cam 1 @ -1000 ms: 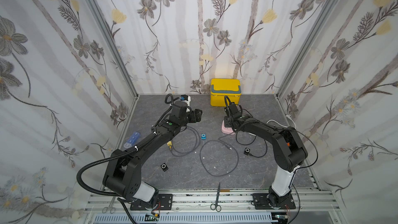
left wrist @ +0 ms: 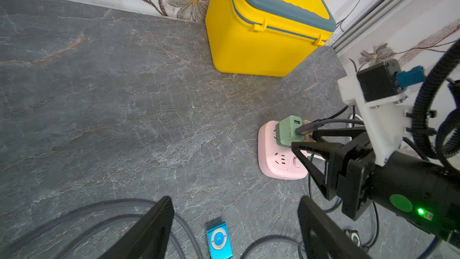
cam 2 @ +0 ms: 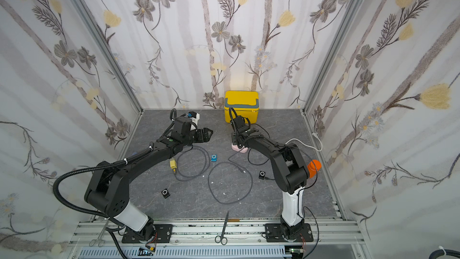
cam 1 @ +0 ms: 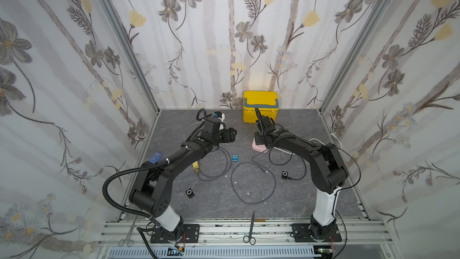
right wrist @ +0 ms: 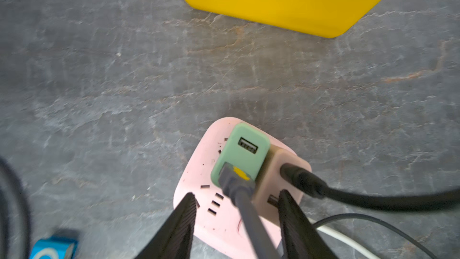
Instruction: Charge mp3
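Note:
A pink power strip (right wrist: 196, 177) bears a green charger (right wrist: 256, 136) and a beige charger (right wrist: 275, 172). A grey cable plug (right wrist: 232, 177) sits at the green charger; whether it is fully seated cannot be told. My right gripper is open over the strip, the grey cable passing between its fingers, with gaps showing on both sides. My left gripper stands open to the strip's left, with nothing between its fingers. On the table lies a blue mp3 player (left wrist: 219, 239). One black player (cam 1: 284, 175) has a cable attached; another black player (cam 1: 189, 193) lies at front left.
A yellow box (cam 1: 260, 108) stands behind the strip. Grey cable loops (cam 1: 253, 203) cover the table's middle, and a yellow connector (cam 1: 195, 166) lies left. Scissors (cam 1: 249, 237) rest at the front edge. An orange object (cam 2: 313, 167) is at far right.
The pink strip and my right gripper have shifted slightly left. The left arm has moved a little to the right. The cabled black player has shifted very slightly left.

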